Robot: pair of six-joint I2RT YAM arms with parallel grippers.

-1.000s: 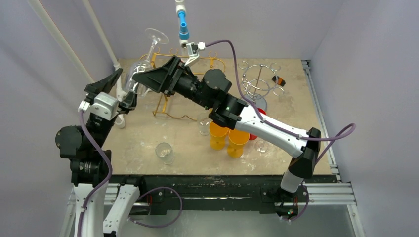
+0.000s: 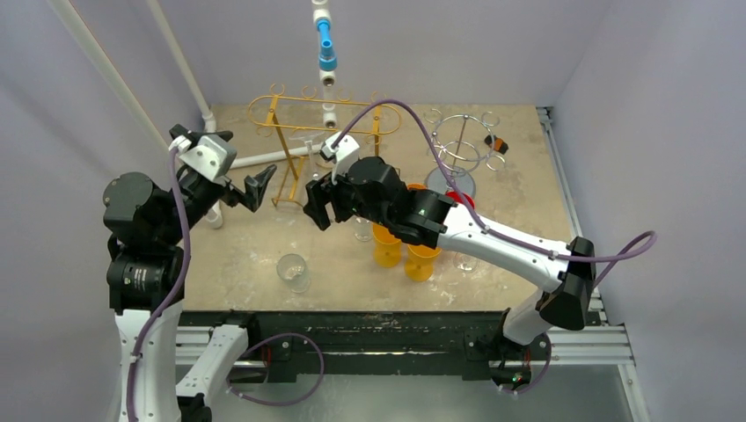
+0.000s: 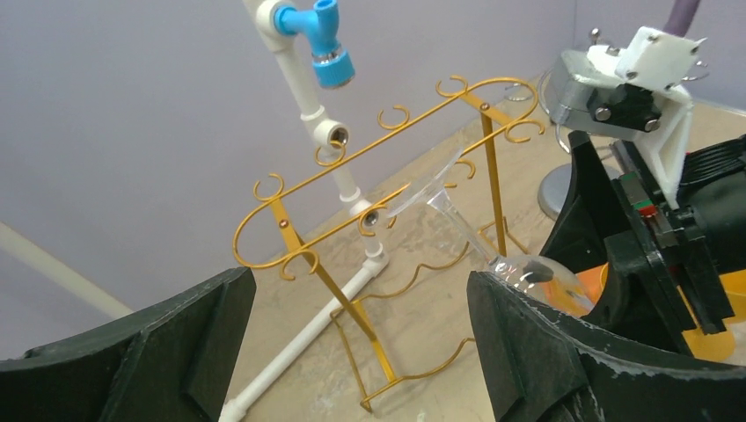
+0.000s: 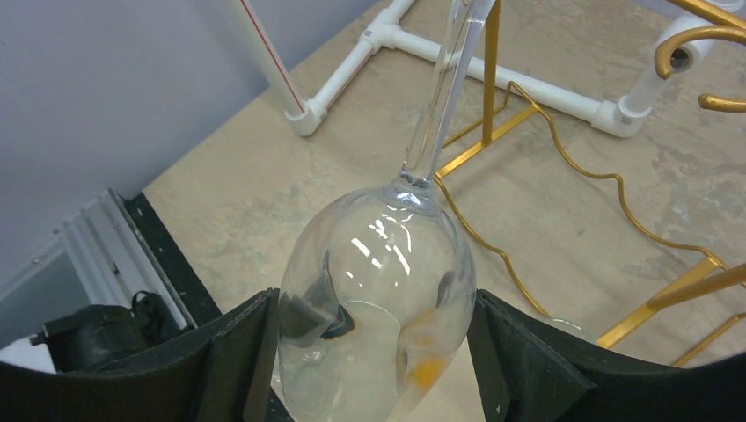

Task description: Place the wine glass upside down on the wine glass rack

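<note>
My right gripper (image 2: 320, 207) is shut on the clear wine glass; in the right wrist view its fingers (image 4: 246, 356) grip the sides of the glass bowl (image 4: 378, 272). Upside down and tilted, the wine glass (image 3: 461, 230) has its foot (image 3: 429, 190) up by the gold wine glass rack (image 3: 495, 176), overlapping the front rail in the left wrist view. Whether the stem sits inside a hook cannot be told. My left gripper (image 2: 246, 162) is open and empty, left of the rack, its two fingers (image 3: 198, 352) spread apart.
Orange goblets (image 2: 387, 249) stand beneath the right arm, with a silver round rack (image 2: 462, 145) behind them. A clear tumbler (image 2: 294, 272) stands at front left. White pipes with a blue tap (image 2: 325, 42) hang over the gold rack's back side.
The right gripper has carried the wine glass rightward from beside the left gripper, and it is now apparently lower, by the rack. My left gripper has opened wider and let the glass go.
</note>
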